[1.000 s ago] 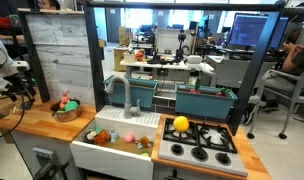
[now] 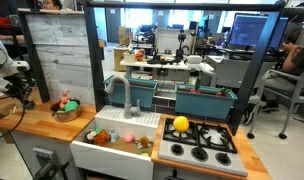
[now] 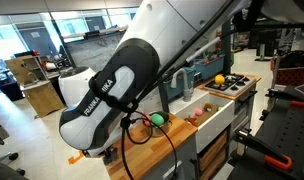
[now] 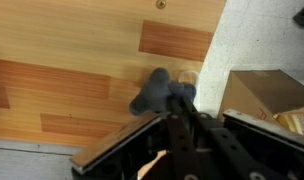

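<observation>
My gripper points down over the wooden counter (image 4: 52,95) in the wrist view. Its dark fingers (image 4: 149,94) sit close together, and how far apart they stand is hard to judge. Right beside the fingertips is a small pale, partly see-through thing (image 4: 189,77). Whether it lies between the fingers or behind them does not show. In exterior view 1 the gripper (image 2: 28,103) is low at the counter's left end, small and dark. The arm (image 3: 102,115) fills much of exterior view 2.
A bowl of colourful items (image 2: 65,112) stands right of the gripper. Farther right are a white sink (image 2: 102,155) holding several toys, and a stove (image 2: 202,145) with a yellow ball (image 2: 181,124). A cardboard box (image 4: 267,100) is close by in the wrist view.
The arm has come down slightly at the counter's left end. The bowl, sink items and yellow ball have stayed in place.
</observation>
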